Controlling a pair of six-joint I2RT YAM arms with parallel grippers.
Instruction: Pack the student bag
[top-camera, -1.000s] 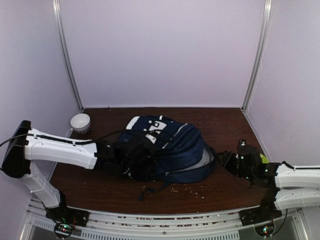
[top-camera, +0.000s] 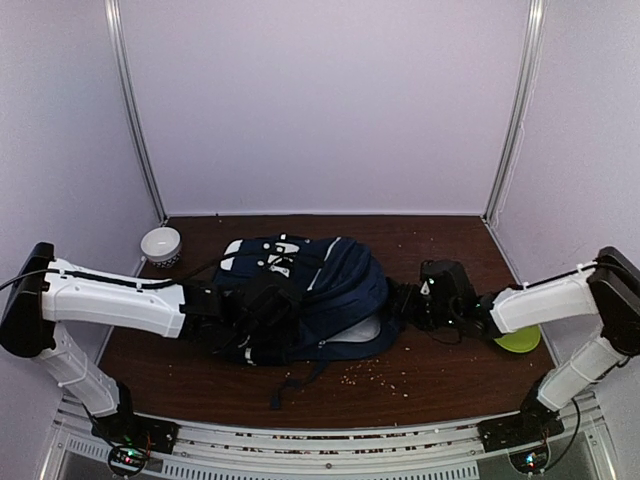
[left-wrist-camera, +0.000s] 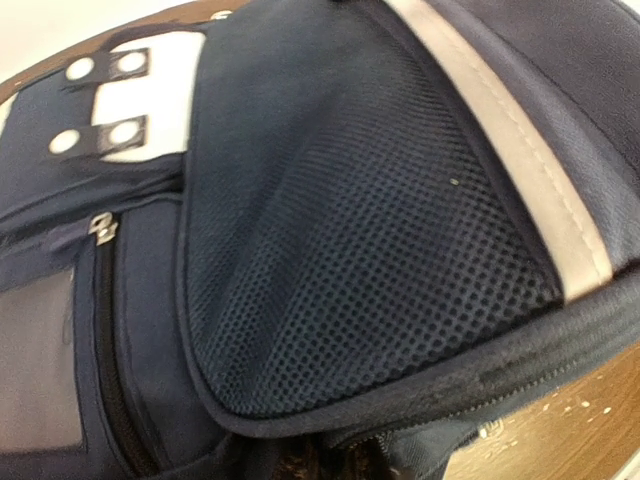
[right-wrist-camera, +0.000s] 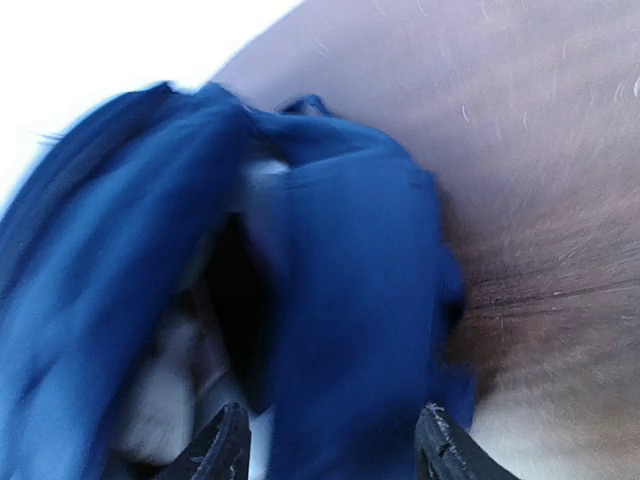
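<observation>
A navy backpack (top-camera: 340, 290) lies on the table, its right end unzipped with a grey lining showing. My left gripper (top-camera: 260, 330) is shut on the backpack's lower left part; in the left wrist view mesh pocket (left-wrist-camera: 350, 240) and zippers fill the frame, the fingertips mostly hidden at the bottom edge. My right gripper (top-camera: 400, 300) is open at the backpack's right end; in the right wrist view its fingers stand apart before blurred navy fabric (right-wrist-camera: 350, 280).
A white bowl (top-camera: 161, 243) stands at the back left. A green plate (top-camera: 520, 342) lies at the right edge, partly behind the right arm. Small crumbs lie on the front middle of the table (top-camera: 450, 395).
The backpack has shifted left. My right gripper has moved left and toward the back, following the backpack's end. My left gripper has moved slightly.
</observation>
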